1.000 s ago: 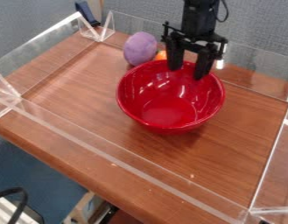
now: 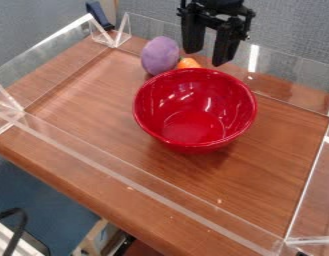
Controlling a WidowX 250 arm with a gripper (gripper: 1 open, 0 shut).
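A large red bowl sits on the wooden table, right of centre. Behind it, a purple egg-shaped object lies at the back, with a small orange object to its right, partly hidden by the bowl. My black gripper hangs above and behind the bowl, beside the orange object; whether it is open or shut is hard to tell.
Clear plastic walls edge the table, with a grey wall at the back. The front and left of the table are free. A dark cable shows at the lower left.
My gripper has risen from over the bowl's back rim, uncovering more of the orange object. The bowl and purple object look unmoved.
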